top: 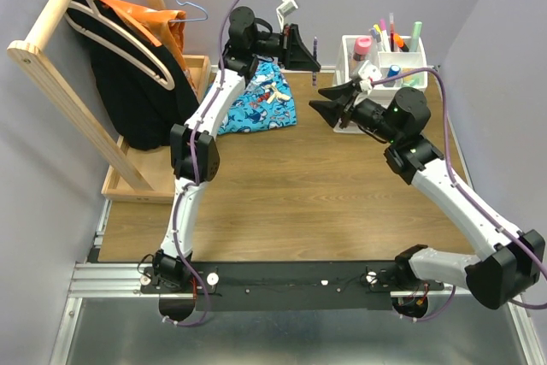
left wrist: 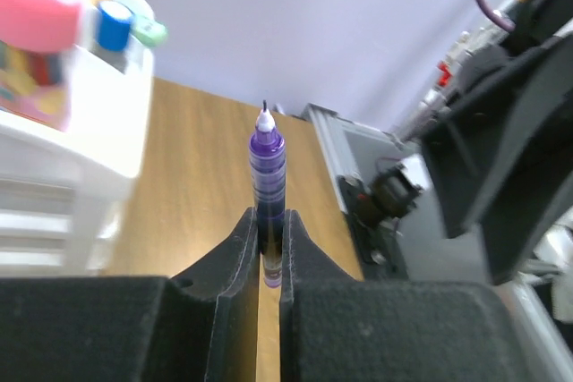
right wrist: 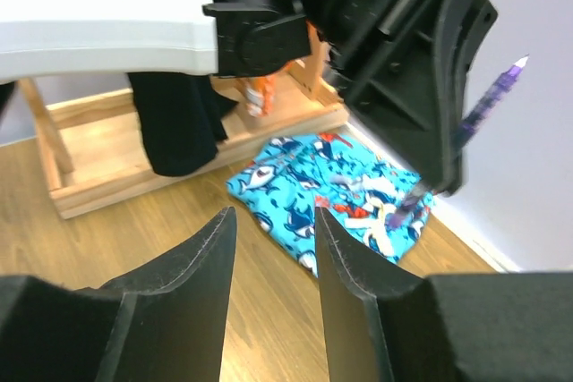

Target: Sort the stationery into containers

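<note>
A slim purple pen stands upright in my left gripper (top: 309,63), whose fingers are shut on it; the right wrist view shows the same pen (right wrist: 488,100) tilted beside that gripper. My right gripper (top: 327,102) is open, a short way to the right of and below the pen, with nothing visible between its fingers. A white organizer (top: 412,61) at the back right holds several pens and markers, a pink-capped bottle (top: 361,47) and a blue-capped item (left wrist: 115,24), partly hidden by the right arm.
A blue patterned cloth (top: 261,113) lies at the back centre. A wooden rack (top: 51,91) with dark clothing and hangers fills the left. The middle and front of the wooden table (top: 308,194) are clear.
</note>
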